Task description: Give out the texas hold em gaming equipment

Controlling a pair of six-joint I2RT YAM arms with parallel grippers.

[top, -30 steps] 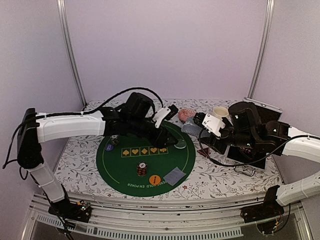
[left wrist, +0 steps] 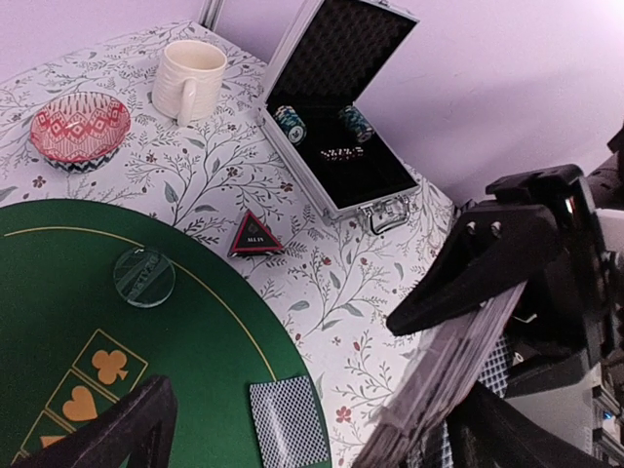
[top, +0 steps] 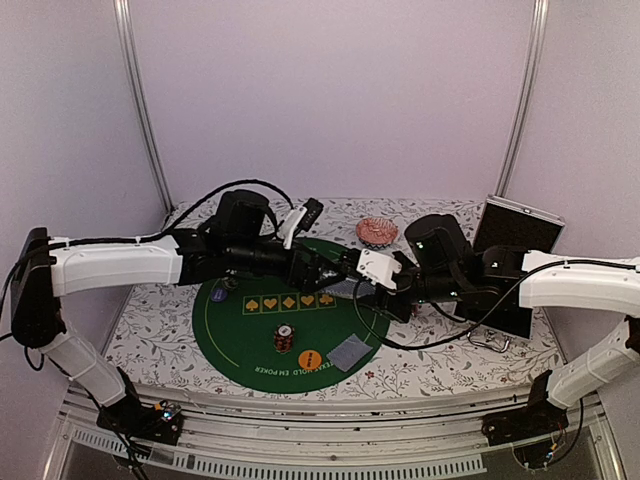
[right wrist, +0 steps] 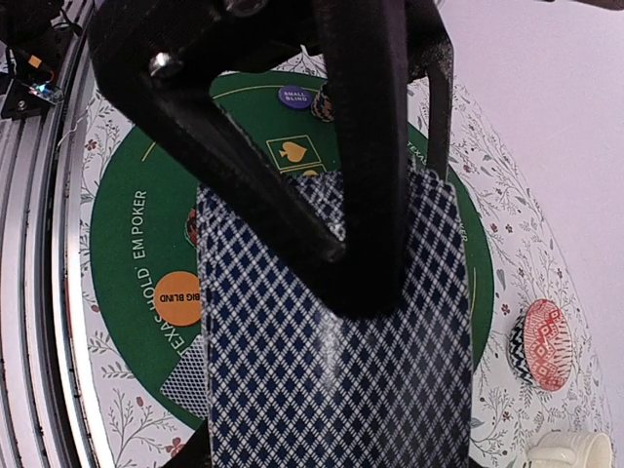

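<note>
A deck of cards with a blue-and-white checkered back is upright above the green poker mat, my right gripper shut on its lower part. My left gripper is open, with one finger in front of the deck's upper edge and the other behind. The left wrist view shows the deck edge-on. On the mat lie checkered cards, an orange BIG BLIND button, a red chip stack, a blue SMALL BLIND button and a clear round button.
Behind the mat stands a red patterned bowl; a cream mug is beside it. At right, an open case holds some chips. A triangular ALL IN marker lies between mat and case. Both arms meet closely over the mat.
My right gripper has carried the deck leftward from near the bowl to over the mat. The left gripper moved left.
</note>
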